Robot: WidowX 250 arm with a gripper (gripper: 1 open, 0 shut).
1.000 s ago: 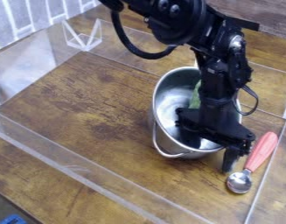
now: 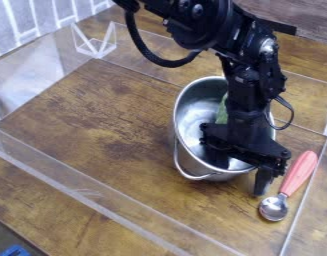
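My black gripper (image 2: pixel 259 168) is low over a steel pot (image 2: pixel 190 128), its body covering the pot's right side and its fingers at the near right rim; the dark shapes make the fingertips hard to separate. Something green (image 2: pixel 223 108) shows inside the pot, partly hidden behind the arm. A scoop with a pink handle (image 2: pixel 298 172) and metal head (image 2: pixel 274 208) lies on the wooden table just right of the pot.
The wooden table (image 2: pixel 86 120) is clear to the left of the pot. Clear plastic strips or edges run along its left, front and right. A small blue object (image 2: pixel 11 250) shows at the bottom left corner.
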